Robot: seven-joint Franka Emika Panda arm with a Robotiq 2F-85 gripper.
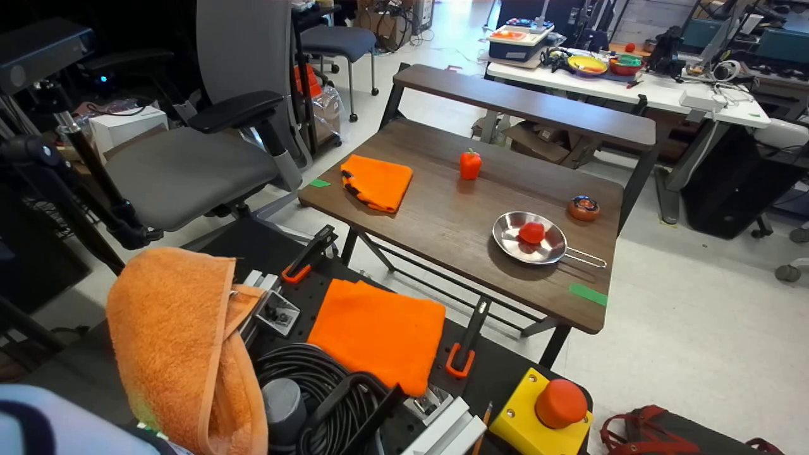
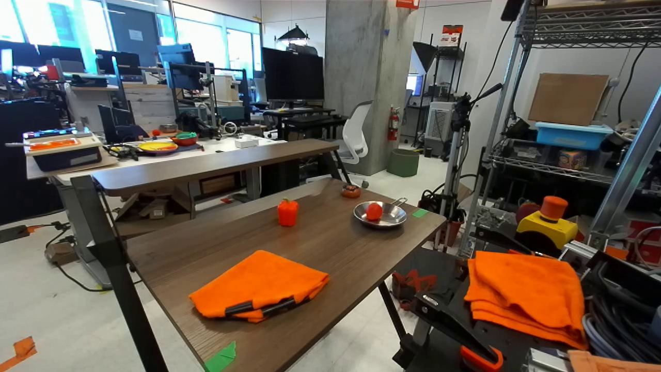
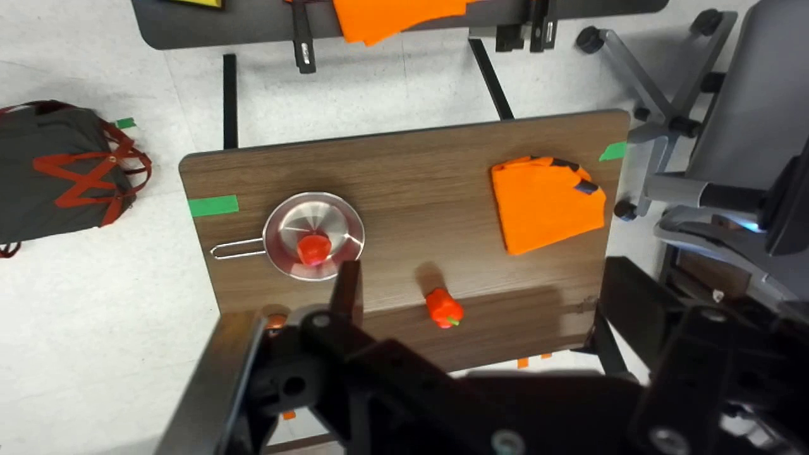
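Observation:
My gripper shows only in the wrist view, high above the brown table (image 3: 425,174). Its dark fingers (image 3: 348,292) stand wide apart with nothing held between them. On the table, a steel pan (image 1: 513,246) has a red, tomato-like item (image 1: 532,232) inside. An orange-red bell pepper (image 2: 287,213) stands upright by itself. The folded orange cloth (image 2: 260,282), with black marks along one edge, lies at the opposite end from the pan. Near the pan sits a small round copper-coloured object (image 1: 583,208), partly covered by the gripper in the wrist view.
A raised shelf (image 1: 523,102) runs along the table's back edge. Green tape strips (image 1: 588,294) mark two corners. A black bench carries another orange cloth (image 1: 379,333), clamps and a yellow box with a red button (image 1: 561,403). Bare tabletop lies between cloth and pan.

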